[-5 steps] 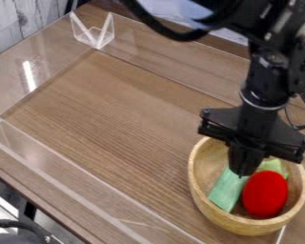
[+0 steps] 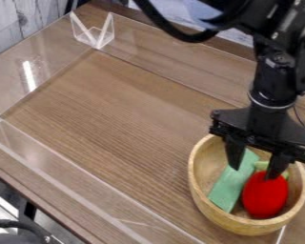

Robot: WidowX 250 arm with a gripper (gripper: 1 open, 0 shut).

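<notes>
My gripper [image 2: 259, 143], black, hangs open over a round tan bowl [image 2: 204, 191] at the lower right, its two fingers spread above the bowl's back part. Inside the bowl, a green elongated object [image 2: 229, 185] lies on the left side and a red rounded object [image 2: 265, 196] on the right, with a bit of lighter green behind it. Nothing shows held between the fingers.
The wooden table [image 2: 104, 124] is mostly clear to the left and behind. A clear plastic holder [image 2: 94, 29] stands at the back left. Dark cables [image 2: 15, 227] lie beyond the front-left edge.
My gripper's fingers look wider apart than before, and it has shifted slightly over the bowl. The objects in the bowl look unmoved.
</notes>
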